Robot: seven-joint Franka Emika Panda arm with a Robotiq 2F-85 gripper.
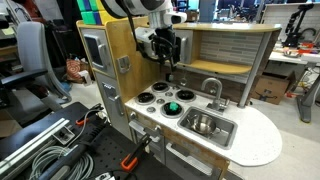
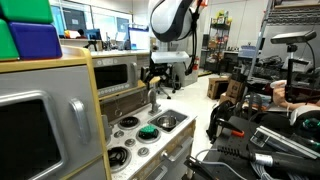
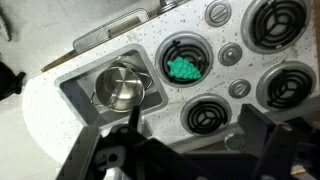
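A green item (image 3: 183,68) lies on one of the stove's black burners; in exterior view 1 the same green item (image 1: 174,106) shows near the middle of the stovetop. My gripper stands open above the stove, its dark fingers wide apart at the bottom of the wrist view. Between them there is only the stovetop below. A metal pot (image 3: 120,88) with a handle sits in the sink (image 1: 231,134), beside the burners.
Above the stove's back runs a wooden shelf (image 1: 210,66), with a silver microwave (image 1: 195,47) at its left. A faucet (image 1: 216,92) rises behind the sink. The white counter (image 1: 262,140) right of the sink is clear.
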